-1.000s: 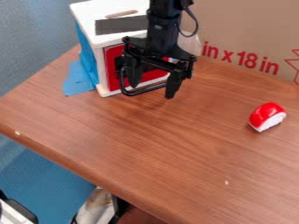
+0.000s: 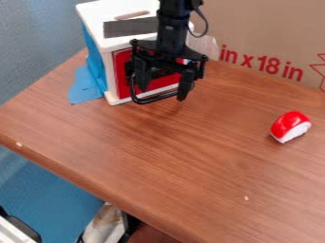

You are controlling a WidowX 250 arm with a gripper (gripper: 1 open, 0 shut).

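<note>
My black gripper (image 2: 160, 84) hangs in front of a white box with a red front panel (image 2: 124, 76) and blue side, at the upper middle of the view. Its fingers overlap the red panel; whether they touch it or hold anything cannot be made out. A red and white rounded object (image 2: 290, 126) lies alone on the wooden table (image 2: 165, 171) at the right.
A blue piece (image 2: 84, 87) lies left of the box. A cardboard sheet (image 2: 273, 43) with red print stands at the back right. The table's left edge borders a blue floor. The middle of the table is clear.
The gripper has moved slightly to the left and up against the backdrop of the box. The red and white object has not moved.
</note>
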